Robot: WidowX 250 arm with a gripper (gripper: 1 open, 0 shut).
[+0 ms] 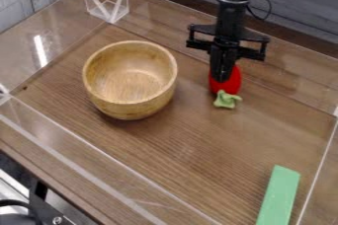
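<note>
My black gripper (227,55) is over a red object (224,81) with a small pale green piece (227,100) at its lower end, on the wooden table right of centre. The fingertips are at or just above the red object's top; whether they touch it, or hold anything, is hard to see. The fingers look close together.
A large wooden bowl (128,79) sits left of the gripper. A clear acrylic V-shaped piece (106,4) stands at the back left. A green bar (279,195) lies at the front right. The table (158,170) is clear in front of the bowl.
</note>
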